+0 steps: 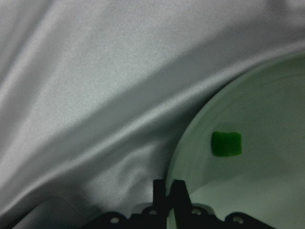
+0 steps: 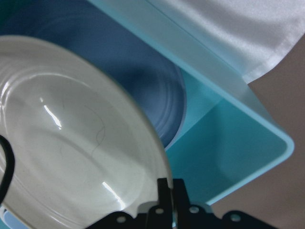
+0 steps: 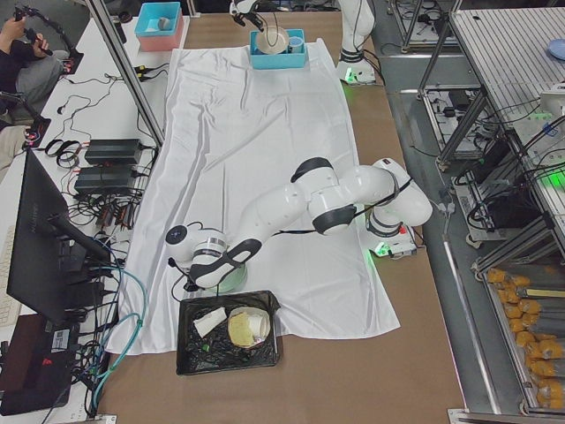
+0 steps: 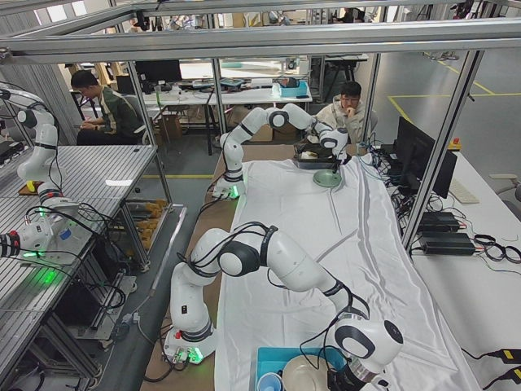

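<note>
In the left wrist view a pale green plate (image 1: 257,181) with a small green block (image 1: 226,143) lies on white cloth; my left gripper is shut on the plate's rim. In the right wrist view my right gripper is shut on the rim of a cream plate (image 2: 71,138), held over a blue tub (image 2: 224,148) with a darker blue plate (image 2: 152,95) inside. The camera left view shows this tub at the far end of the cloth.
A black lined bin (image 3: 203,353) with a white item and yellow sponge-like piece stands at the near end, beside the green plate. The middle of the cloth (image 3: 256,124) is clear. Monitors and cables crowd the side table.
</note>
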